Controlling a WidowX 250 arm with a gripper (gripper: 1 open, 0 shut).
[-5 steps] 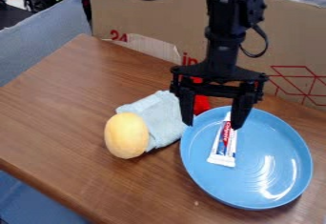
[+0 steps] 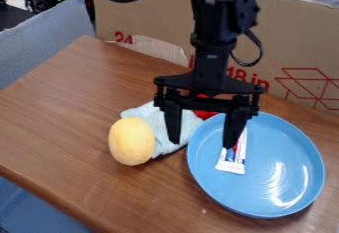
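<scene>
My black gripper [image 2: 201, 128] is open, its two fingers spread apart above the left rim of the blue plate [image 2: 288, 175] and the pale cloth. A white toothpaste tube [image 2: 231, 163] lies on the plate, its upper part behind my right finger. The crumpled pale blue cloth [image 2: 177, 131] lies left of the plate, with a yellow oval object [image 2: 130, 141] at its front left. A red object [image 2: 207, 114] is mostly hidden behind the gripper.
The wooden table [image 2: 59, 118] has free room at the left. A cardboard panel [image 2: 153, 29] stands along the back, with grey padding at the far left.
My gripper has moved leftward and slightly down, from over the back of the plate toward the cloth; its right finger now covers the top of the tube.
</scene>
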